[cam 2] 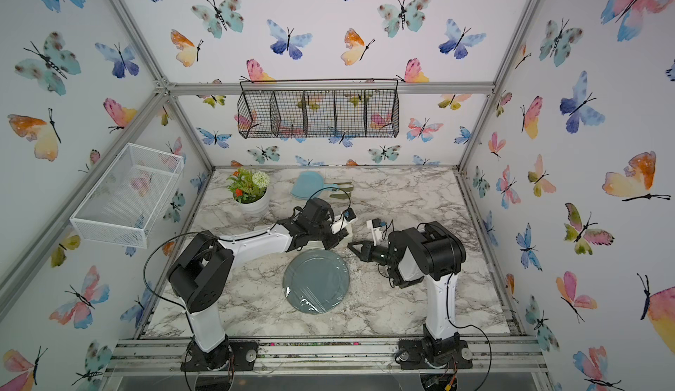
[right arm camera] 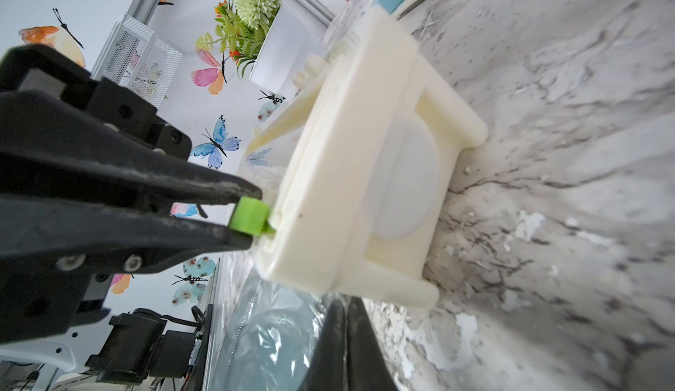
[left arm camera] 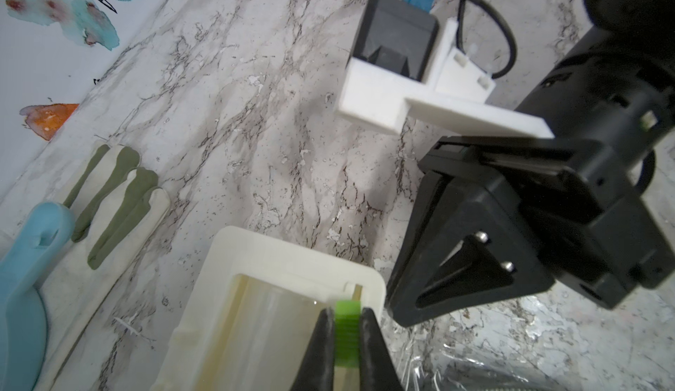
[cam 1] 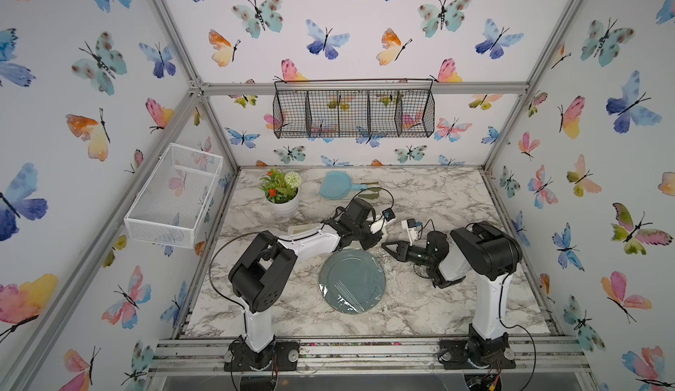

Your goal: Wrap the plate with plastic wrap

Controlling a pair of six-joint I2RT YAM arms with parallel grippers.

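The blue-grey plate lies at the front middle of the table, with shiny, creased clear plastic wrap over it. Behind it stands the cream wrap dispenser, mostly hidden by my left arm in the top views. Near the dispenser's right-hand end, my left gripper is shut on its small green slider. My right gripper is low beside that same end, shut, with nothing showing between its fingers. A small gap separates the two grippers in the top left view.
A potted plant stands at the back left. Light-blue utensils with a green-and-cream cloth-like item lie behind the dispenser. A white mesh basket hangs left. The table's back right is clear.
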